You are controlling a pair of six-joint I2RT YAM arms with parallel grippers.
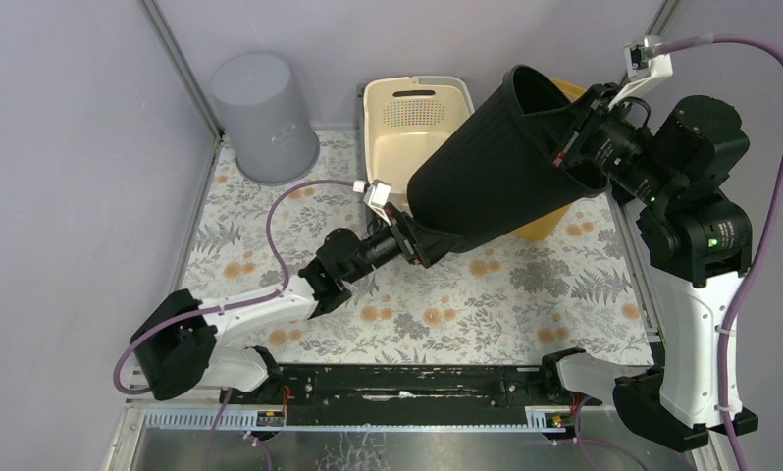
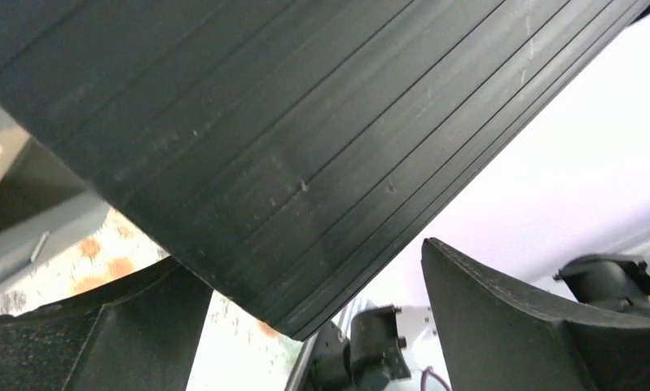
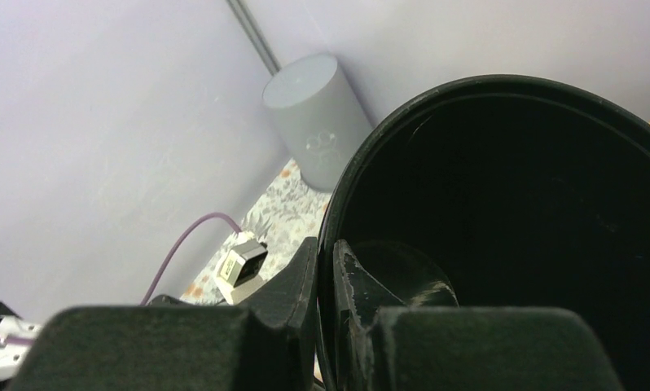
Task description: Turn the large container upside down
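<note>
The large black container (image 1: 505, 162) is held in the air on a slant, its open mouth facing up and to the right and its base toward the lower left. My right gripper is shut on its rim, one finger inside the wall and one outside. At the base end, my left gripper (image 1: 430, 247) stands open, with the container's lower edge (image 2: 305, 220) between its spread fingers. Whether those fingers touch the wall I cannot tell. The inside (image 3: 517, 212) of the container is dark, and nothing loose shows in it.
An upside-down grey bin (image 1: 270, 123) stands at the back left. Behind the black container, a cream basket (image 1: 380, 128) and a yellow container (image 1: 540, 228) are partly covered. The front of the flowered tabletop (image 1: 427, 329) is clear. Pale walls close in the sides and back.
</note>
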